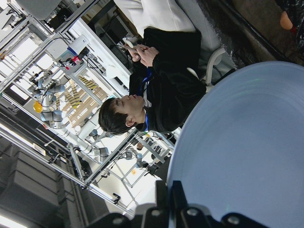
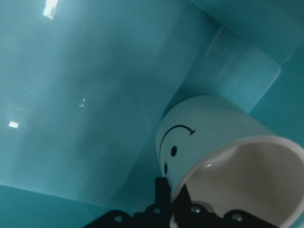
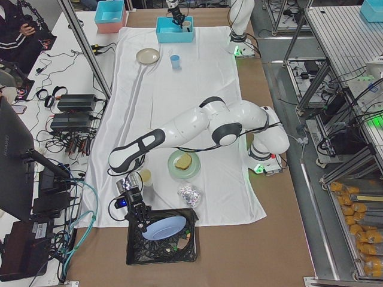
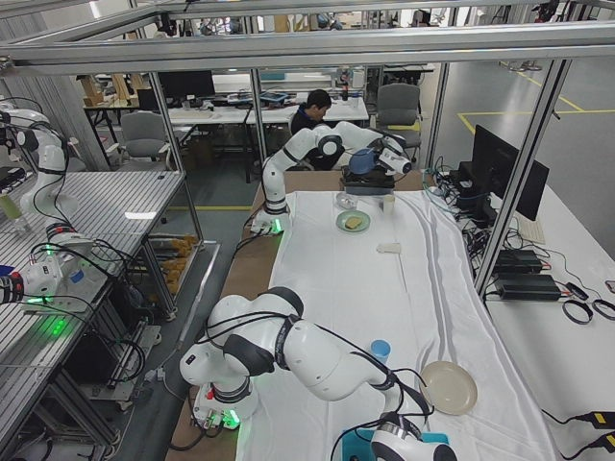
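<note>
My left gripper (image 3: 142,222) is shut on the rim of a large light-blue plate (image 3: 165,227) (image 1: 242,137), holding it tilted over the black-lined bin (image 3: 139,256) at the near end. My right gripper is shut on the rim of a white cup (image 2: 197,123) with a printed smiley face, which lies tipped inside or just over the cyan bin (image 3: 175,36) at the far end. In the camera right view the cup is hidden by the arm.
A green plate (image 3: 179,174) with a yellow item and a crumpled clear item (image 3: 190,195) lie near the black bin. A beige plate (image 3: 147,55) and blue cup (image 3: 175,61) stand at the far end. The cloth's middle is mostly clear.
</note>
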